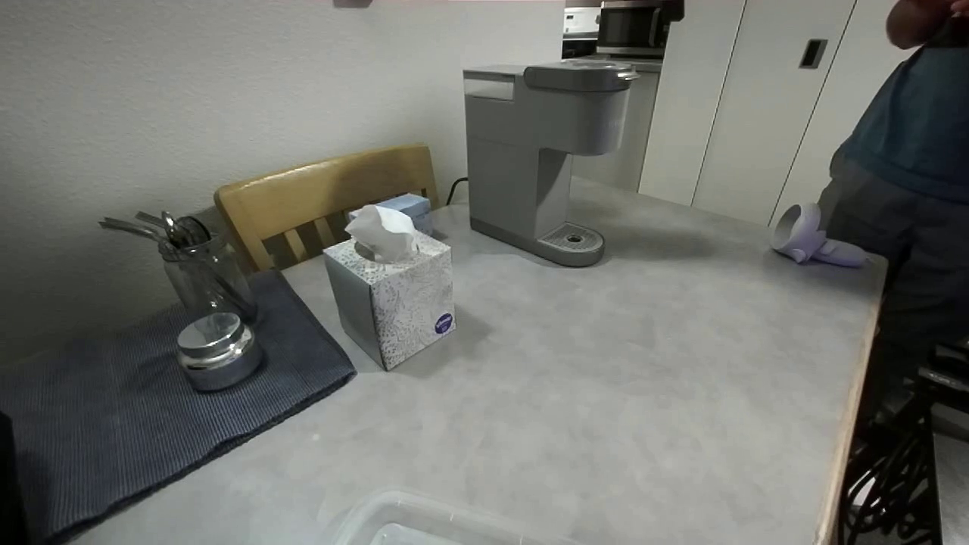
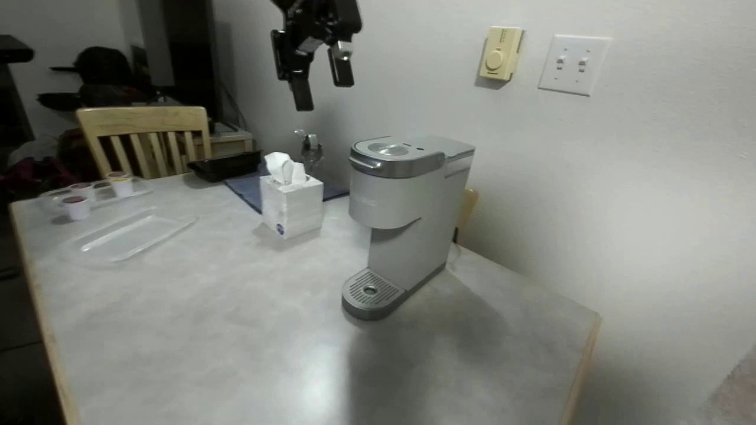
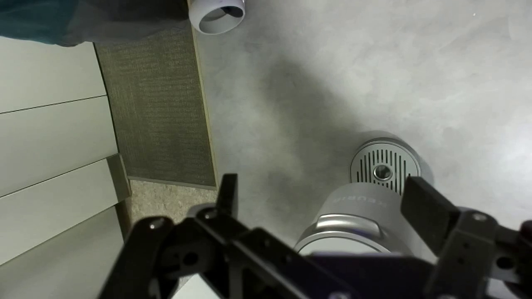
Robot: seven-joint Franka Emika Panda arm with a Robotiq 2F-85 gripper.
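My gripper (image 2: 322, 85) hangs in the air near the wall, higher than the coffee maker (image 2: 404, 195). Its two black fingers stand wide apart with nothing held. In the wrist view the gripper is open too; beyond it show the coffee maker's top handle (image 3: 349, 224) and round drip tray (image 3: 386, 167). Exterior view 1 shows the grey coffee maker (image 1: 509, 154) upright at the back of the table, its drip tray empty; the gripper is outside that view.
A tissue box (image 1: 413, 304) stands on the table near a blue mat (image 1: 136, 427) with a jar (image 1: 218, 350) and a glass of utensils (image 1: 204, 281). Several pods (image 2: 78, 206) and a clear lid (image 2: 134, 237) lie at the far left. The front table area is clear.
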